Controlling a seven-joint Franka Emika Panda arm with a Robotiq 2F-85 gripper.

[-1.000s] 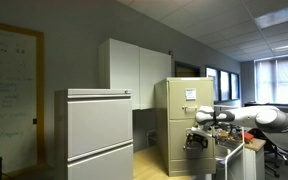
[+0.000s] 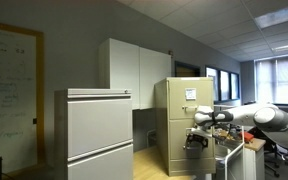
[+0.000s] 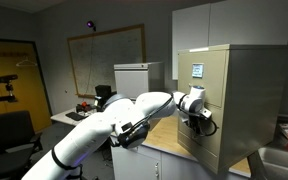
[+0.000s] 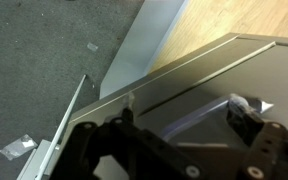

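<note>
A tall beige filing cabinet (image 2: 179, 122) stands on the wooden counter, with a paper label on an upper drawer front. My gripper (image 2: 196, 139) is up against one of its middle drawer fronts. From the other side, the white arm reaches across to the cabinet (image 3: 242, 90), and the gripper (image 3: 202, 124) is at its drawer face. Looking down in the wrist view, dark fingers (image 4: 124, 125) stand apart at the left and right over the cabinet's front (image 4: 184, 100). A shiny handle-like strip (image 4: 194, 116) runs between them. Contact with it cannot be made out.
A grey cabinet (image 2: 96, 135) stands to the left, with white wall cupboards (image 2: 134, 72) behind. Wooden counter (image 4: 209, 25) and dark carpet (image 4: 29, 60) show beside the drawer front. A chair (image 3: 14, 140) is far left.
</note>
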